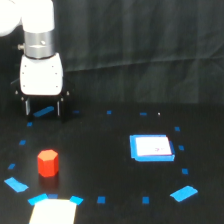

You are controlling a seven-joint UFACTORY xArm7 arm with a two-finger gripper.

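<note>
A red hexagonal block (48, 163) stands on the black table at the left. Further back, my gripper (43, 106) hangs over the table with its thin dark fingers (59, 106) spread apart. Nothing shows between them, and the block is apart from them, nearer the camera. To the right lies a blue-edged box (152, 147) with a white top. A pale cream square (53, 211) is at the bottom edge, partly cut off by the frame.
Pieces of blue tape, such as a strip (184, 193) at the right, mark the black table. The middle between the red block and the blue-edged box is clear. A dark curtain (140, 50) hangs behind.
</note>
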